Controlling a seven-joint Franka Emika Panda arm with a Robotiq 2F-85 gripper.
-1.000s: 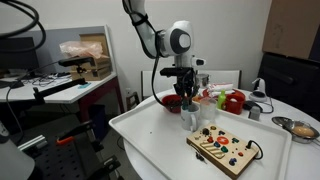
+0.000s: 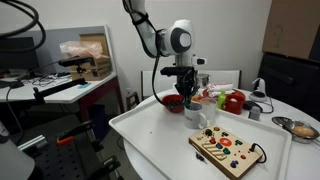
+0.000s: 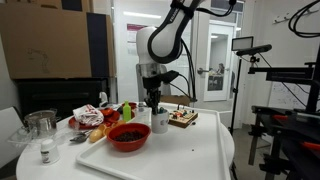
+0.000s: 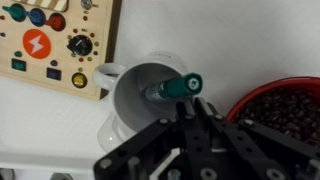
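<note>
A white mug stands on the white tray, its handle toward the wooden board in the wrist view. A green cylinder leans inside it, one end rising over the rim. My gripper is at the mug's rim, with its dark fingers close together, seemingly shut on the mug's wall; the exact contact is hard to see. In the first exterior view the mug sits below the dark gripper. The second exterior view shows the mug upright beside the red bowl.
A red bowl of dark beans is close on the gripper's other side. The wooden board with switches lies near the mug. Red and green items crowd the back. The tray's front left is clear.
Over the last second the mug has shifted slightly and its handle appears farther right in the first exterior view. Compared with about a second ago, hardly anything has moved.
</note>
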